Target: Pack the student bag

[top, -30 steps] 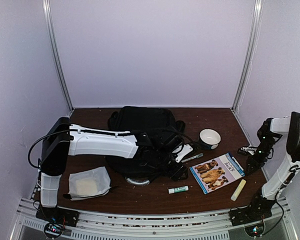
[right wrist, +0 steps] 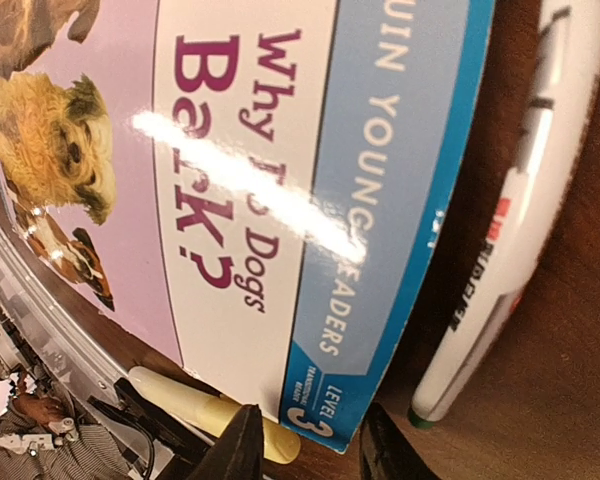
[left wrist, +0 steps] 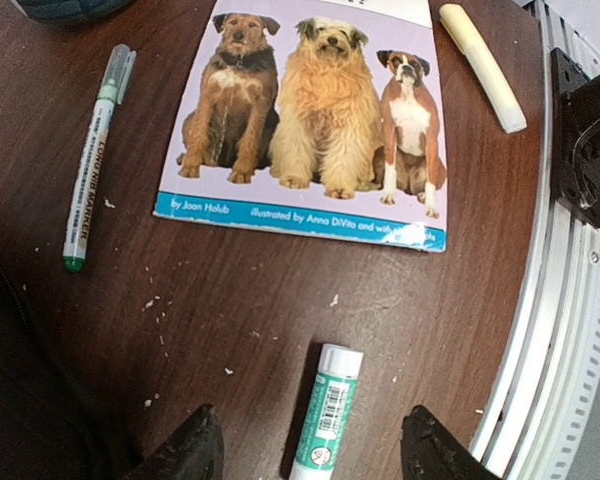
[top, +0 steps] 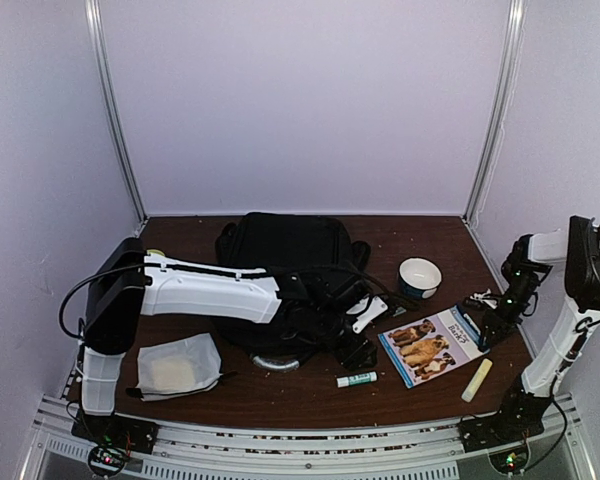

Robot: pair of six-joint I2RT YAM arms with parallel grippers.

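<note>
A book with dogs on its cover (top: 433,346) lies flat on the table at the right. My right gripper is at its lower corner; the fingers stand apart, with the corner showing between them. A white marker (right wrist: 515,220) lies along the book's blue edge. A green and white glue stick (left wrist: 325,415) lies between the open fingers of my left gripper as seen in the left wrist view; it looks to be beneath them, not held. The black bag (top: 290,240) is partly hidden behind my left arm.
A green-capped clear marker (left wrist: 90,160) lies left of the book. A yellow stick (top: 477,380) sits near the front right edge. A bowl (top: 420,276) stands behind the book. A pale pouch (top: 180,367) lies at front left.
My right gripper has moved slightly left, up to the book's edge. My left arm has shifted a little to the right. The book and glue stick look unmoved.
</note>
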